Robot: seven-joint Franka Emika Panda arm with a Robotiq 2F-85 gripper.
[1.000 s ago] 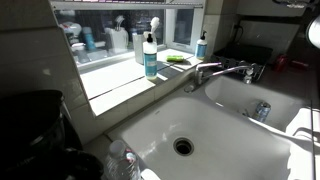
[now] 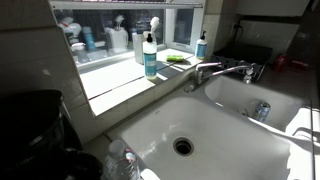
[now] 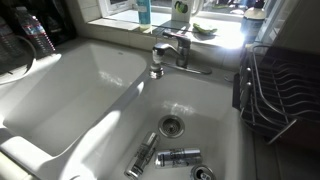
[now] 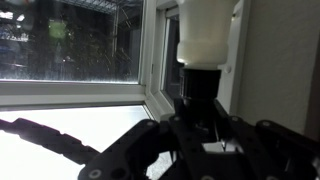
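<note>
In the wrist view my gripper points up past a window and is shut on a pale, whitish thing (image 4: 206, 30). Its top runs out of the frame, so I cannot tell what it is. Neither exterior view shows the fingers; a white rounded shape (image 2: 316, 25) at the right edge may be part of the arm. A silver can (image 3: 142, 155) and another can (image 3: 180, 157) lie in one basin of the double sink (image 3: 205, 115), with a third can (image 3: 202, 173) close by, cut off by the frame.
The faucet (image 3: 175, 48) stands between the basins. A blue soap bottle (image 2: 150, 58) and a second bottle (image 2: 201, 46) stand by the window, a green item (image 2: 176, 58) between them. A wire dish rack (image 3: 285, 95) flanks the sink. The larger basin is empty.
At the right edge of exterior view 1, the white rounded shape has shifted up and outward, and less of it shows. The sink and the sill look the same.
</note>
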